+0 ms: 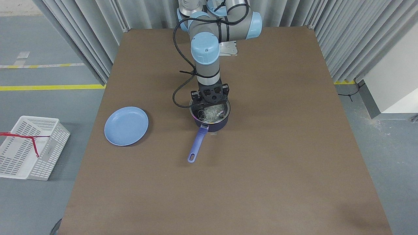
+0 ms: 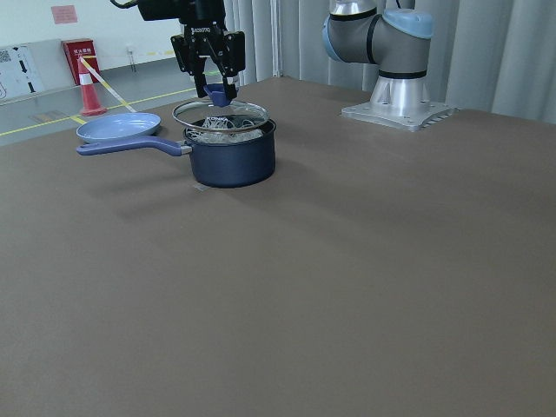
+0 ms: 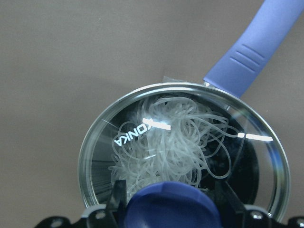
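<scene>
A dark blue saucepan [image 2: 233,165] with a light blue handle [image 1: 198,143] [image 3: 249,54] stands on the brown table, holding pale clear noodle-like strands. My gripper [image 2: 217,74] is over it, shut on the blue knob [image 3: 172,209] of a glass lid [image 2: 182,113]. In the left view the lid sits at the pot's top, slightly above the rim on the near side; whether it rests on it I cannot tell.
A light blue plate [image 1: 126,126] lies left of the pan in the front view. The robot's base [image 2: 400,109] stands at the back. The rest of the table is clear. A white basket [image 1: 43,164] is on the floor.
</scene>
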